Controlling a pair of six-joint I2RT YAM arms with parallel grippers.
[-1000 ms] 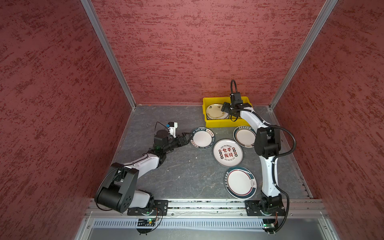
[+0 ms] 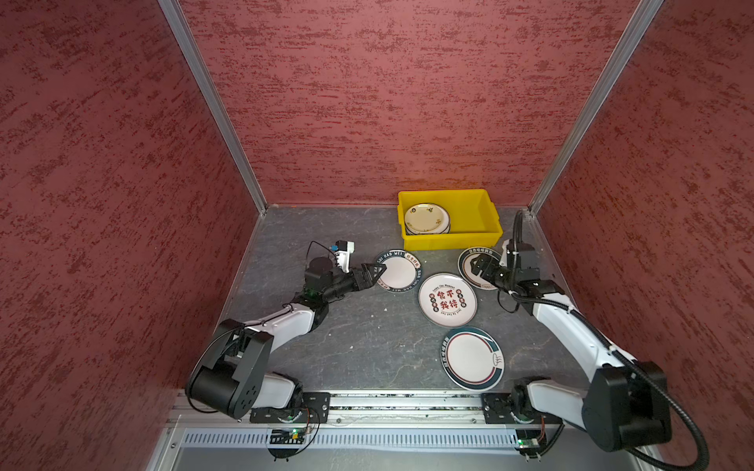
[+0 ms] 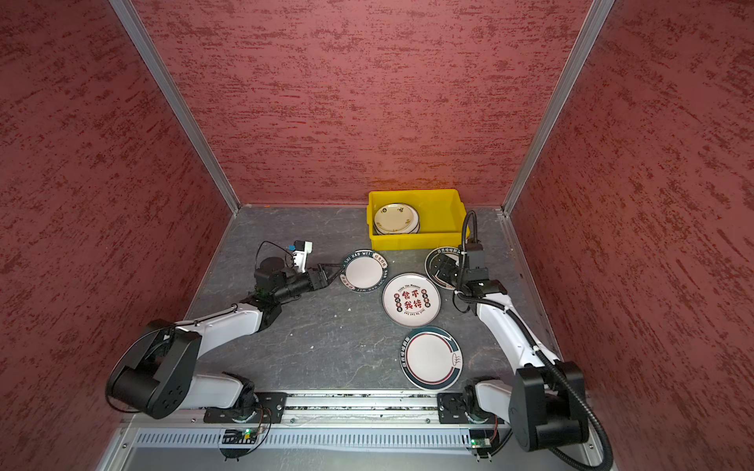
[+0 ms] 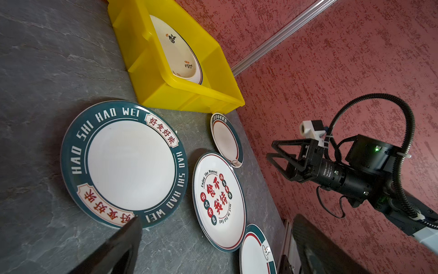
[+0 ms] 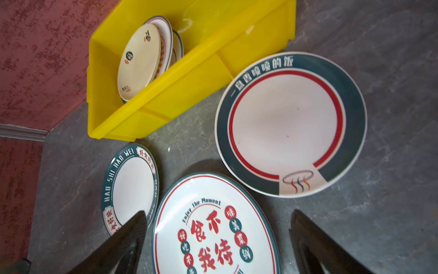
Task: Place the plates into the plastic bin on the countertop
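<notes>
The yellow bin (image 2: 473, 212) holds stacked plates (image 2: 426, 216) at its left end. Four plates lie loose on the countertop: a HAO SHI HAO WEI plate (image 4: 130, 162), a plate with red characters (image 2: 447, 300), a teal-rimmed plate at the front (image 2: 472, 358), and another (image 5: 287, 123) beside the bin's right half. My left gripper (image 2: 376, 273) stands open by the HAO SHI HAO WEI plate, with nothing between its fingers. Above the plate beside the bin, my right gripper (image 2: 482, 267) hangs open and empty.
Red walls enclose the back and sides. The countertop (image 2: 286, 235) is clear at the back left and front middle. A metal rail runs along the front edge.
My right gripper has moved out of the bin, rightward and toward the front, to above the plate beside it. The left arm has stayed nearly still.
</notes>
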